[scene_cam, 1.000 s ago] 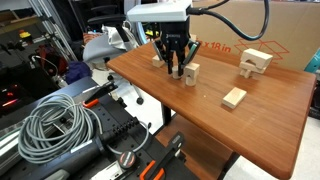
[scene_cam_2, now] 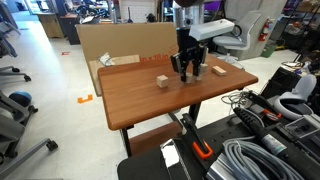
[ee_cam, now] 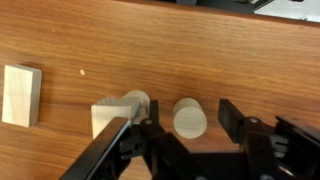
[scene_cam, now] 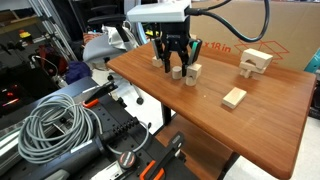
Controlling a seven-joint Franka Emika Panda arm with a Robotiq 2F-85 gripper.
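Note:
My gripper (scene_cam: 177, 68) points down over the wooden table, its fingers spread. In the wrist view a small, pale wooden cylinder (ee_cam: 190, 118) stands between the two dark fingers, with gaps showing at either side. That cylinder (scene_cam: 176, 72) also shows below the gripper in exterior view 1. Close by on one side is a light block (ee_cam: 108, 117), with another rounded wooden piece (ee_cam: 138, 99) beside it. In exterior view 2 the arm partly hides the pieces around the gripper (scene_cam_2: 189, 77).
A flat wooden block (scene_cam: 234, 97) lies alone toward the table's front right. Stacked blocks (scene_cam: 255, 60) stand farther back, before a cardboard box (scene_cam: 290, 40). A small cube (scene_cam_2: 162, 81) sits apart in exterior view 2. Bare table (scene_cam: 265, 115) lies to the right.
My fingers have parted around the cylinder; about a second ago they stood closer together. The arm stays in nearly the same place, and the other blocks have not moved.

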